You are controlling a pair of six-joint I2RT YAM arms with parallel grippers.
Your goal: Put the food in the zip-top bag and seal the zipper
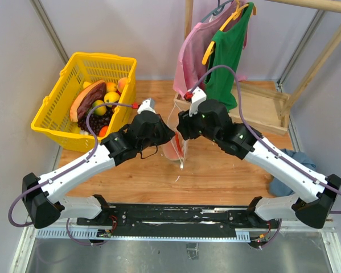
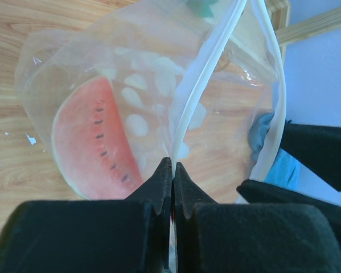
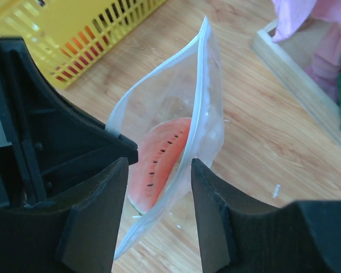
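Note:
The clear zip top bag (image 2: 56, 62) stands with its mouth spread open, a red watermelon slice (image 2: 96, 142) inside it. My left gripper is shut on one edge of the bag's mouth, the thin rim running between its fingertips. My right gripper is open, with the bag's opposite rim (image 3: 193, 142) passing between its fingers, apparently without being pinched. From above, the right gripper (image 1: 184, 126) is close beside the left gripper (image 1: 171, 136), over the bag (image 1: 175, 149), partly hiding it.
A yellow basket (image 1: 45, 116) of fruit stands at the left. Pink and green garments (image 1: 233, 57) hang over a wooden tray (image 1: 261, 105) at the back. A blue cloth (image 1: 292, 170) lies at the right. The front of the wooden table (image 1: 159, 187) is clear.

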